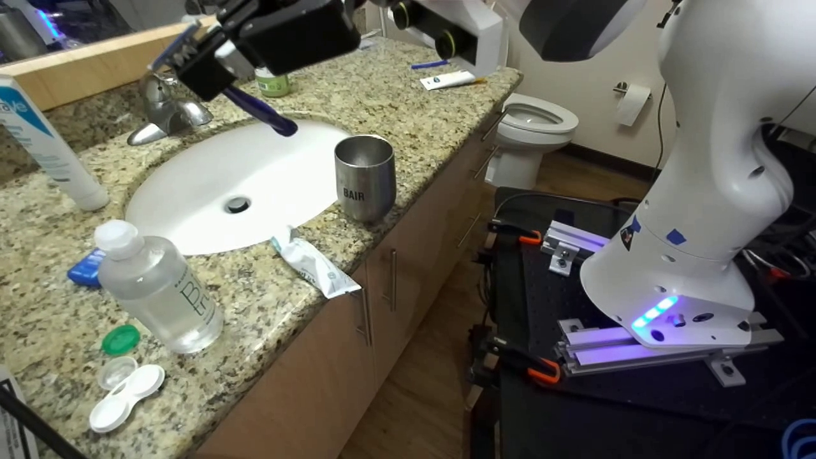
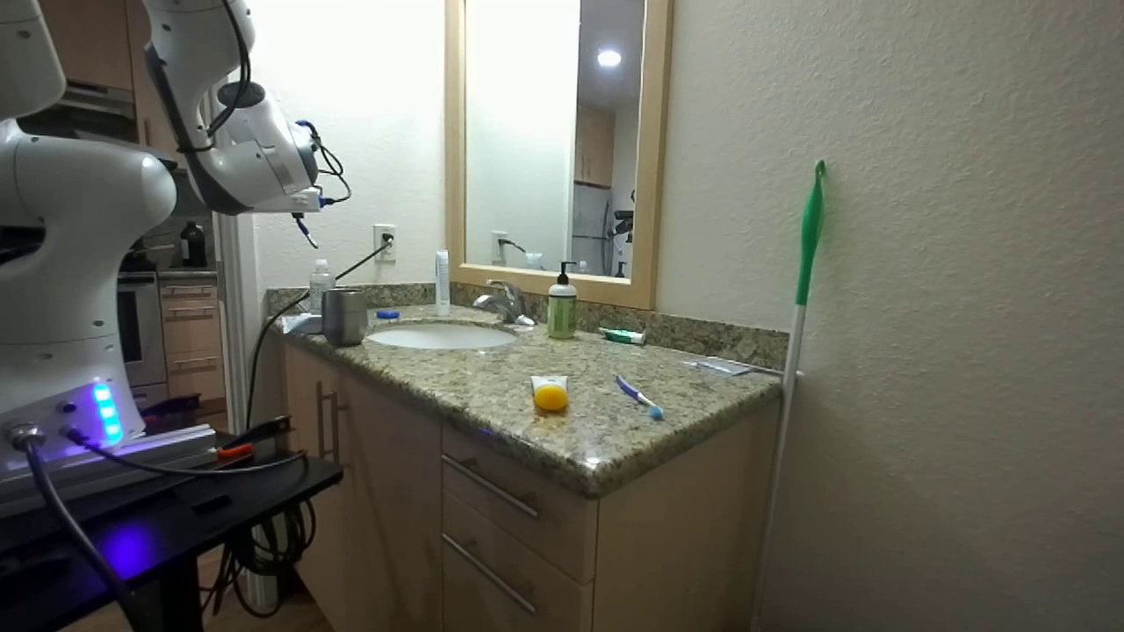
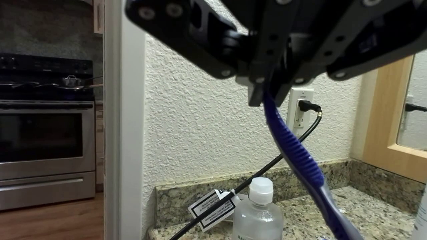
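A dark blue toothbrush (image 3: pixel 294 148) is pinched in my gripper, its ridged handle slanting down to the right in the wrist view. In exterior view 1 my gripper (image 1: pixel 210 80) hangs above the sink, with the toothbrush handle (image 1: pixel 260 112) sticking out on one side and its other end beyond the fingers. Below and to the right of it in that view, a steel cup (image 1: pixel 365 183) marked BAIR stands upright by the sink's rim. The toothbrush and the cup are apart. Whatever lies inside the cup's bottom is hidden.
Around the sink (image 1: pixel 164 229) stand a faucet (image 1: pixel 164 111), a clear bottle (image 1: pixel 164 287), a tall white tube (image 1: pixel 50 145) and a crumpled tube (image 1: pixel 313 264). A black cable (image 3: pixel 256 176) runs from the wall outlet. The counter's far end holds more tubes and another toothbrush (image 2: pixel 637 397).
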